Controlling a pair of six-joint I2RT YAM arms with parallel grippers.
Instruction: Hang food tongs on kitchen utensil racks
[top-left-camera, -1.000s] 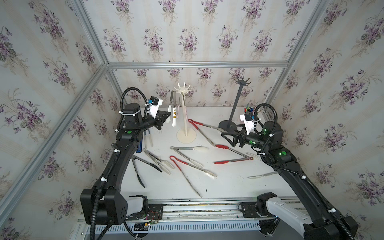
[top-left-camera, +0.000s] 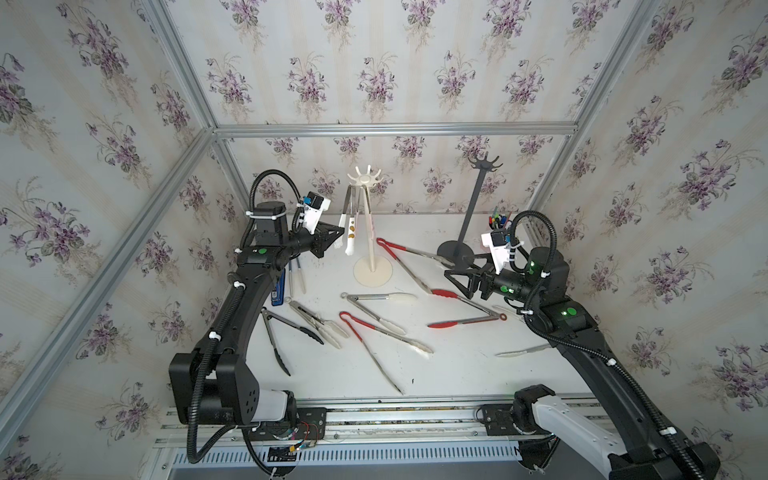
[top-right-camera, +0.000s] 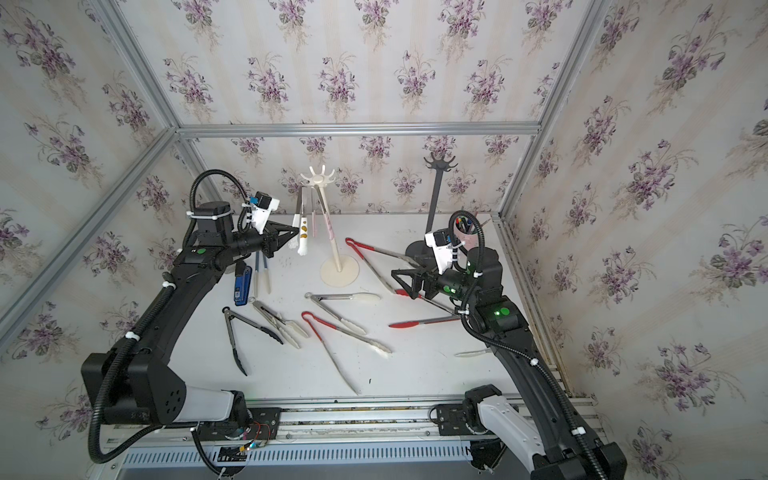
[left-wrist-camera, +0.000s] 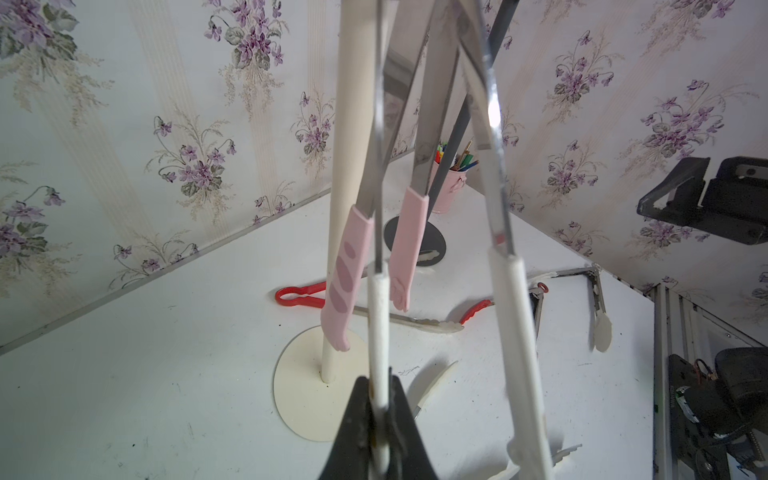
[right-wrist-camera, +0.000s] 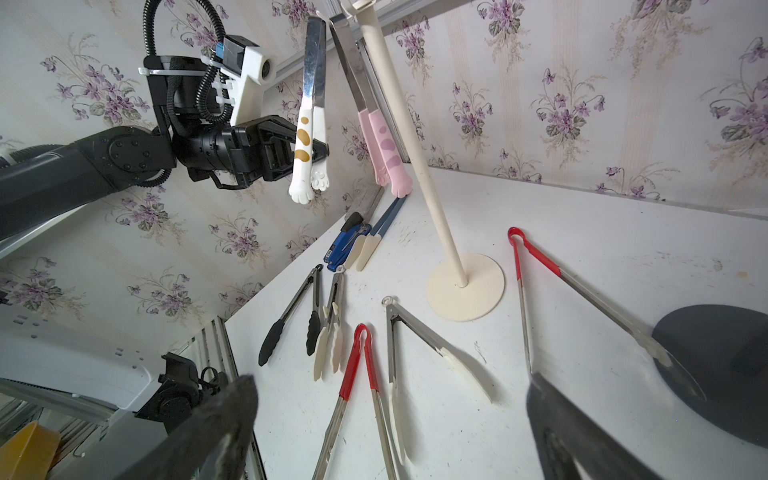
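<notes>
A white utensil rack (top-left-camera: 367, 212) stands back centre, with pink-paw tongs (right-wrist-camera: 386, 152) and white tongs with orange spots (right-wrist-camera: 304, 148) hanging beside its pole. My left gripper (top-left-camera: 334, 233) is at the white tongs' lower part; in the left wrist view one white leg crosses over its shut fingertips, so whether it pinches that leg is unclear. My right gripper (top-left-camera: 457, 280) stands open and empty above the table, right of centre. Several loose tongs, red-and-steel (top-left-camera: 364, 324), black (top-left-camera: 292, 324) and pale-tipped (top-left-camera: 376, 316), lie spread over the table.
A dark rack (top-left-camera: 472, 204) with empty hooks stands at the back right, near a pink cup of pens (top-right-camera: 466, 233). A blue object (top-right-camera: 242, 284) lies at the left edge. The table's front strip is mostly clear.
Over the last second my left arm has shifted slightly, its wrist up and toward the hanging tongs, and the white tongs have moved a little. The right arm barely moved.
</notes>
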